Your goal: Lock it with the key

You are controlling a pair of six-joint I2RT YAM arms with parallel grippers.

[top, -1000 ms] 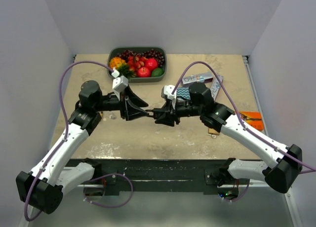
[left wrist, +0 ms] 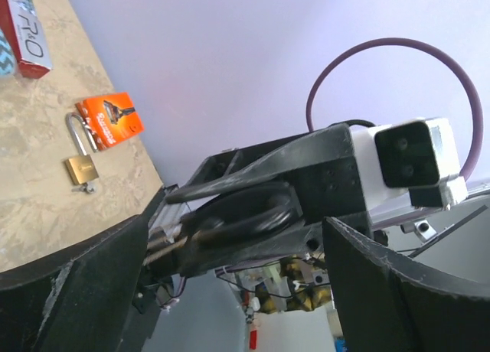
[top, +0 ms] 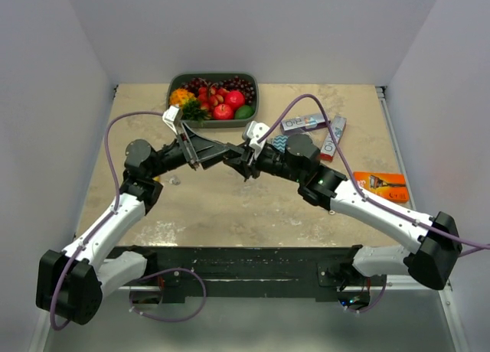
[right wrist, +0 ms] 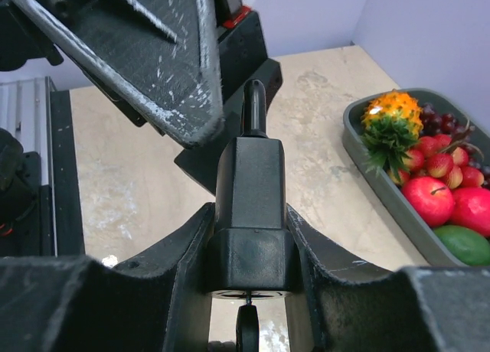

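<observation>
My right gripper is shut on a black key fob held upright; a thin dark blade shows below it in the right wrist view. My left gripper stands open, close against the fob at mid-table, its fingers just beyond it in the right wrist view. A brass padlock with a long shackle lies on the table near the left side in the left wrist view, a small key at its bottom.
A fruit tray sits at the back. Boxes lie back right, an orange box at the right edge. The middle front of the table is clear.
</observation>
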